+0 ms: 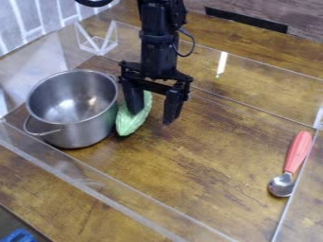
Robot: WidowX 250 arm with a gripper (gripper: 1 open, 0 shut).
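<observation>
The black gripper (pixel 154 102) hangs low over a green elongated object (pixel 130 121), which lies on the wooden table just right of a steel pot (pixel 72 105). Its left finger is over the top of the green object and its right finger stands to the right over bare wood. The fingers are spread apart; whether the green object is held cannot be seen clearly, but it is not between both fingertips.
A red-handled scoop (pixel 290 163) lies at the right. A blue object (pixel 15 235) shows at the bottom left corner. Clear panels edge the area. The middle and front of the table (pixel 190 189) are clear.
</observation>
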